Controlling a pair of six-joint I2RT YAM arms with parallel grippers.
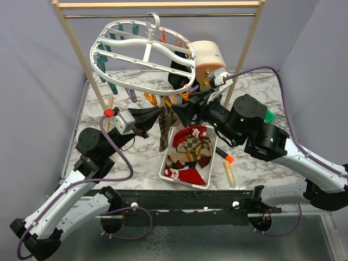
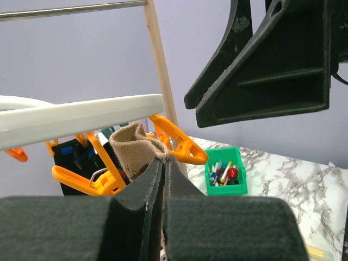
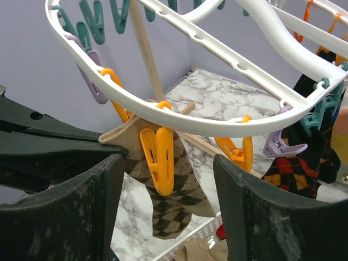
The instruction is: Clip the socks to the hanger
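Note:
A brown checkered sock (image 1: 163, 136) hangs beneath the front rim of the white round hanger (image 1: 142, 87). Its cuff is pinched at the tips of my left gripper, which is shut on it. In the right wrist view an orange clip (image 3: 164, 155) lies over the near face of the sock (image 3: 184, 182) below the cuff; whether its fingers bite the cloth from both sides I cannot tell. My right gripper stands open, a finger to each side of that clip and touching neither clip nor sock.
A white tray (image 1: 161, 173) of red and brown socks sits on the marble table. Dark socks (image 3: 293, 174) hang farther round the hanger, beside a wooden cylinder (image 1: 209, 57). More clips line the rim. A green box (image 2: 242, 176) of pens stands at right.

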